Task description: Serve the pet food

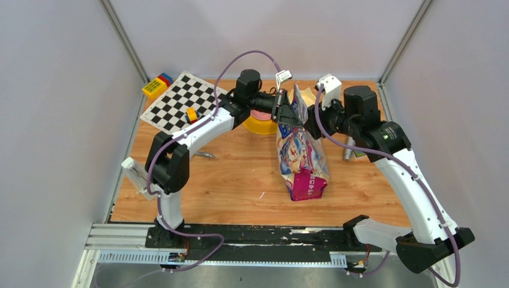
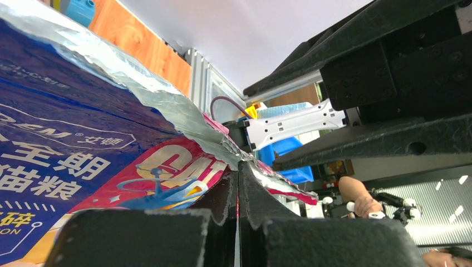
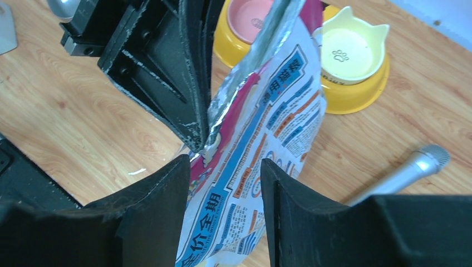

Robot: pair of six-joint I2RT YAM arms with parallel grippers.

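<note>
The pet food bag (image 1: 302,168) stands upright mid-table, its silver top edge crinkled. My left gripper is shut on that top edge, seen close in the left wrist view with blue and red packaging behind. My right gripper is part open beside the bag's upper section, whose white printed side lies behind its fingers; whether it touches the bag I cannot tell. Behind the bag are a pink bowl (image 3: 247,16) and a pale cat-shaped bowl (image 3: 348,53), both in yellow bases.
A checkered board (image 1: 177,105) with toy blocks fills the back left. A metal cylinder (image 3: 412,172) lies right of the bag. The front middle-left of the table is mostly clear.
</note>
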